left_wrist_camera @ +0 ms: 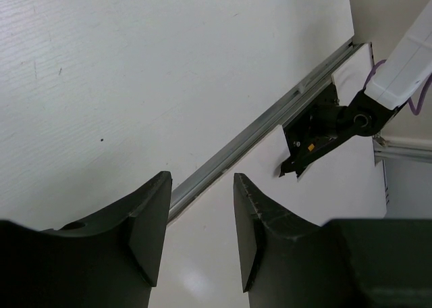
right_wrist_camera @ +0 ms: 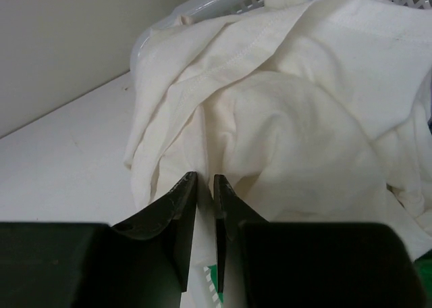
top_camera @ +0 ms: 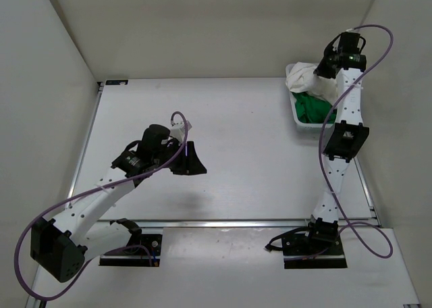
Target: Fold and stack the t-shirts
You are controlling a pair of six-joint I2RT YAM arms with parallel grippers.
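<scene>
A white t-shirt [top_camera: 302,79] lies rumpled in the light grey basket [top_camera: 295,111] at the back right, over green cloth [top_camera: 312,110]. My right gripper [top_camera: 322,72] reaches over the basket. In the right wrist view, the right gripper's [right_wrist_camera: 205,178] fingers stand close together at the white t-shirt [right_wrist_camera: 317,129], a raised fold of it running between them; whether they pinch it I cannot tell. My left gripper [top_camera: 190,171] hangs over the left-middle of the table. Seen from its wrist, the left gripper is part open, with nothing between its fingers.
The white table [top_camera: 229,132] is bare between the arms and the basket. A wall [top_camera: 202,31] stands close behind the basket, with another to its right. A metal rail [top_camera: 229,223] runs along the table's front. Purple cables [top_camera: 328,180] trail along both arms.
</scene>
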